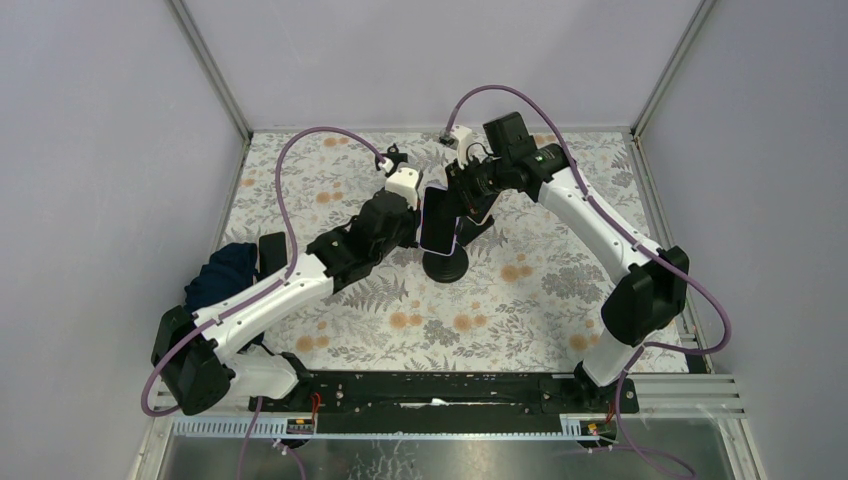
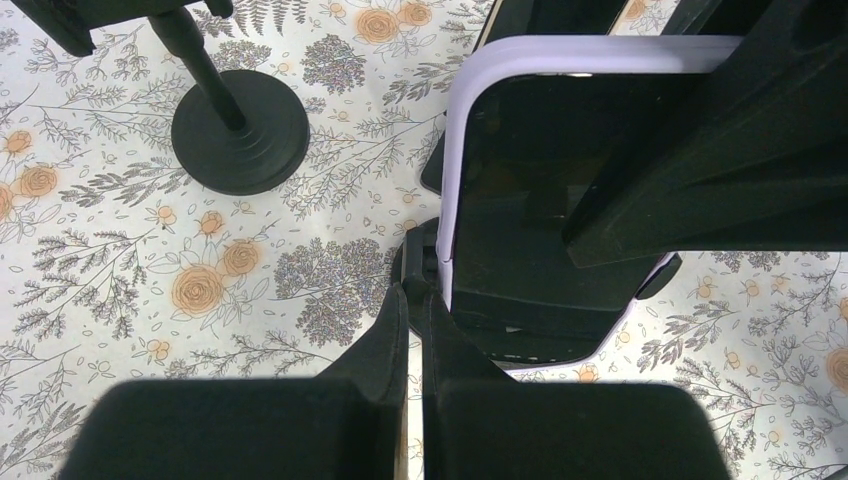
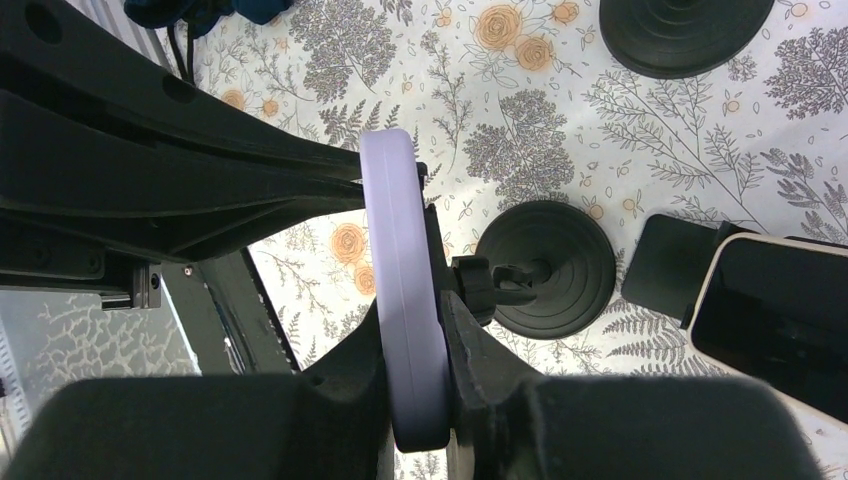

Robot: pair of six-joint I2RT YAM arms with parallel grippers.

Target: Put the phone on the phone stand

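Note:
A lilac-cased phone (image 1: 438, 228) (image 2: 545, 290) (image 3: 405, 290) stands over a black stand's round base (image 1: 445, 269) (image 3: 560, 315) in the middle of the table. My right gripper (image 1: 460, 195) is shut on the phone, its dark body crossing the screen in the left wrist view. My left gripper (image 1: 410, 225) is at the phone's left side, its fingertips closed on a dark part just beside the lilac edge, apparently the stand's; exactly what is between them is hard to tell.
Another black stand (image 2: 240, 150) is behind. A second phone (image 3: 775, 315) rests on a stand at the right. A black phone (image 1: 272, 250) and dark blue cloth (image 1: 220, 275) lie at the left. The table's front middle is clear.

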